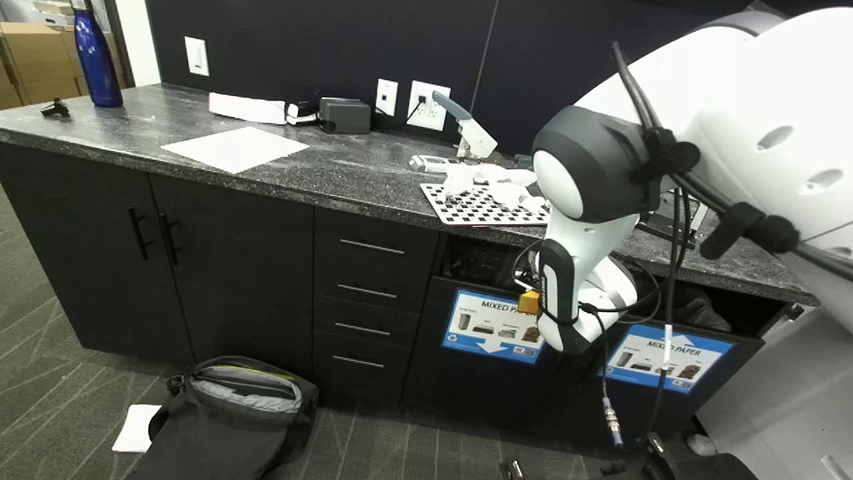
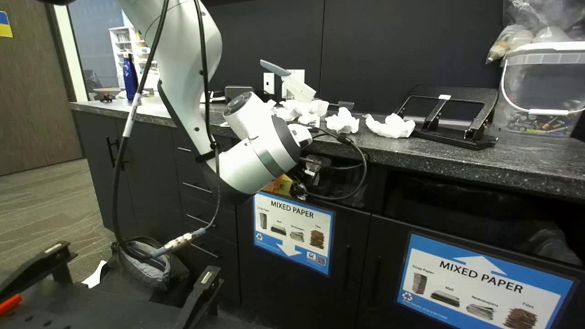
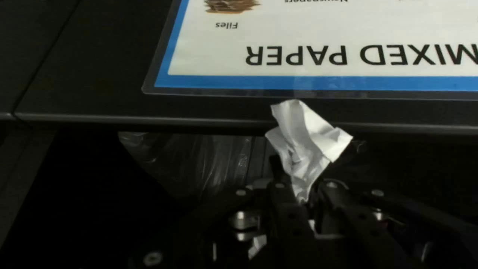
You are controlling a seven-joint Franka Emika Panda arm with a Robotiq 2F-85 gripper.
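Observation:
Crumpled white paper point(image 3: 307, 141) sticks out from between the fingers of my gripper, which is shut on it. In the wrist view the gripper faces the dark opening of a bin, and the paper overlaps the bin front's top edge point(image 3: 179, 121). Beyond that edge the "MIXED PAPER" label point(image 3: 295, 58) appears upside down. A clear plastic liner point(image 3: 197, 157) shows inside the opening. Exterior view 2 has the arm's wrist point(image 2: 263, 159) in front of the left bin; the fingers are mostly hidden there.
More crumpled paper point(image 1: 504, 188) lies on a checkered sheet point(image 1: 464, 209) on the counter point(image 1: 352, 172). A paper trimmer point(image 1: 476, 136) stands behind it. To the right are a laptop stand point(image 2: 455, 112) and a clear bucket point(image 2: 540, 87). A second bin label point(image 2: 482, 282) is on the right.

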